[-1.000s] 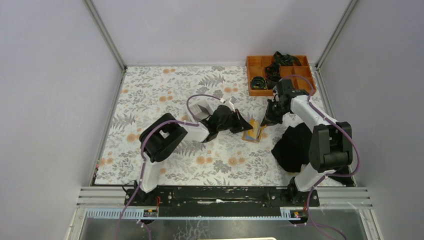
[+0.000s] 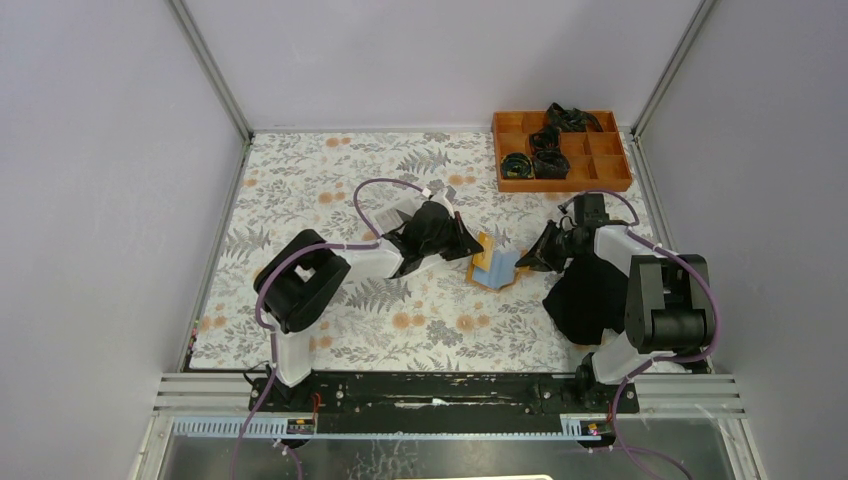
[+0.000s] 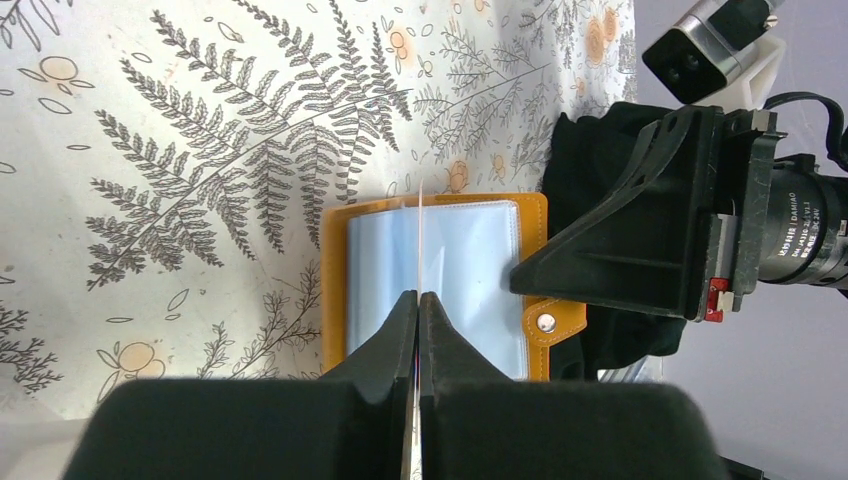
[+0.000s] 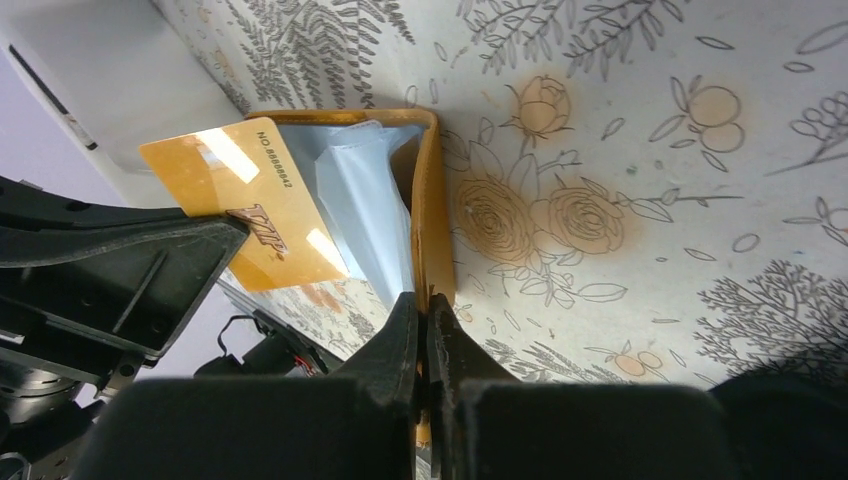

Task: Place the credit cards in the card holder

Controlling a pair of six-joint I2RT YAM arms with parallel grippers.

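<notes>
The tan card holder with pale blue sleeves (image 2: 495,272) lies on the floral mat between the grippers. My left gripper is shut on a yellow card (image 4: 250,180), edge-on above the holder in its own view, printed face showing in the right wrist view. My right gripper is shut on the holder's edge (image 4: 430,190), on the right side of the holder in the top view.
An orange compartment tray (image 2: 615,170) with dark bundles stands at the back right. A black cloth (image 2: 575,310) lies at the right. A white object (image 2: 395,212) sits beneath the left arm. The front middle of the mat is clear.
Both grippers and the holder have shifted: the left gripper moved leftward, the right came toward the front and slightly rightward. More of the holder's blue sleeve now shows from above.
</notes>
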